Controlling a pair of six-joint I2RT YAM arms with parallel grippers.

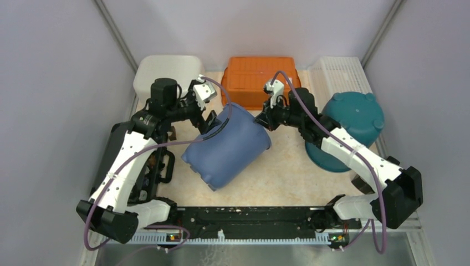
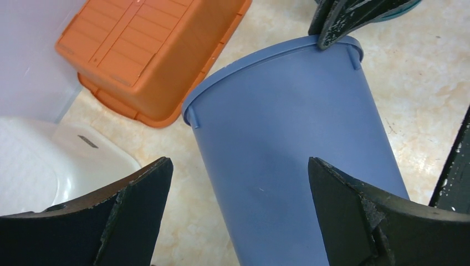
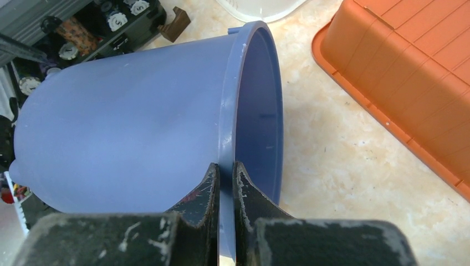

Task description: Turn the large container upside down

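The large blue container point(image 1: 228, 152) lies tilted on its side in the middle of the table, its mouth toward the back right and its base toward the front left. My right gripper is shut on the container's rim, one finger outside the wall and one inside. Over the container's back left side hangs my left gripper point(image 1: 208, 122), open. In the left wrist view its fingers point(image 2: 138, 205) stand wide apart, with the blue wall point(image 2: 294, 138) below and nothing gripped. Most of the container's inside is hidden from above.
An orange bin point(image 1: 259, 77) stands just behind the container's mouth. White bins are at the back left point(image 1: 166, 75) and back right point(image 1: 341, 75). A teal tub point(image 1: 354, 124) sits at the right, a black case point(image 1: 113, 160) at the left. Front-middle tabletop point(image 1: 282, 183) is clear.
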